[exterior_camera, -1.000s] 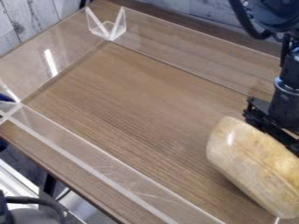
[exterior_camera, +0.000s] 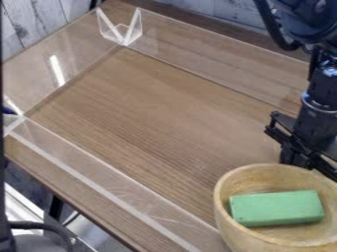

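Observation:
My black gripper is at the right edge, just behind a round tan wooden bowl at the lower right. Its fingers are close to the bowl's back rim; whether they hold it is hard to see. Inside the bowl lies a green rectangular block, and the bowl's opening faces up toward the camera.
A wooden tray floor with clear plastic walls fills the view, mostly empty at left and middle. A clear angled corner piece stands at the back left. Black cables run at the lower left.
The bowl has gone from tilted, underside toward the camera, to opening upward, revealing the green block. It and my gripper sit slightly lower in the view.

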